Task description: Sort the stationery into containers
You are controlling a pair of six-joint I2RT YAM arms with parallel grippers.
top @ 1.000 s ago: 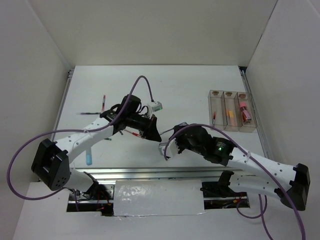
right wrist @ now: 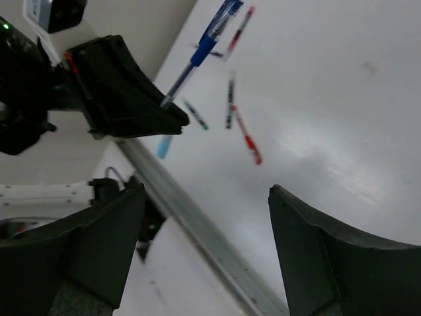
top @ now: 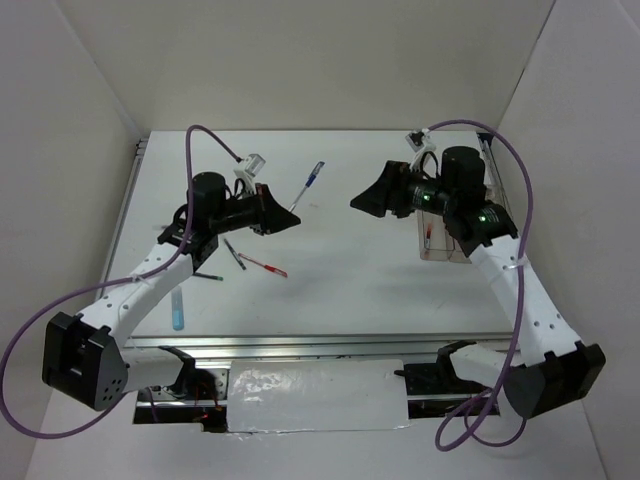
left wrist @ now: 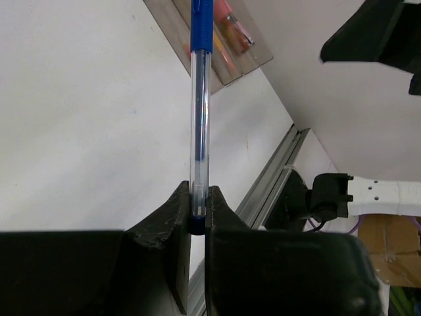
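Note:
My left gripper [top: 280, 220] is shut on a blue pen [left wrist: 200, 99], holding it tilted upright over the left-middle of the table; the pen's blue cap points up. My right gripper [top: 380, 200] stands open near the container, to the right of that pen. On the white table lie a red pen [top: 262, 266], dark pens [top: 234, 254] and a light blue item [top: 177, 308]. The clear divided container [top: 438, 255] at the right holds several items, partly hidden by my right arm.
The table's middle and back [top: 320, 160] are mostly clear. Metal rails [top: 320, 340] run along the front edge. White walls bound both sides and the back.
My right arm has risen toward the back and right, over the container. My left gripper has moved left and back with the blue pen, away from the right gripper.

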